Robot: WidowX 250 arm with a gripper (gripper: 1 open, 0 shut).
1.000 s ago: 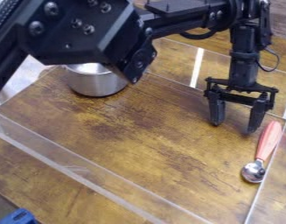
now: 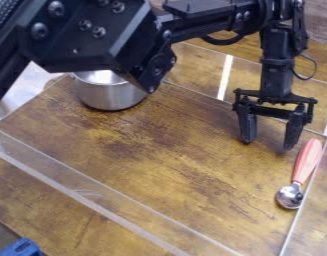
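Note:
The black gripper [image 2: 269, 139] hangs low over the wooden table at the right, fingers pointing down and spread apart, with nothing visible between them. Just to its right and toward the front lies an ice cream scoop [image 2: 307, 164] with a pink handle and a metal head at the lower end, apart from the fingers.
A steel pot [image 2: 110, 94] stands at the upper left, partly hidden by the arm. A blue object [image 2: 22, 247] is at the bottom left corner. The middle and front of the wooden table [image 2: 139, 175] are clear, with pale tape lines near the edges.

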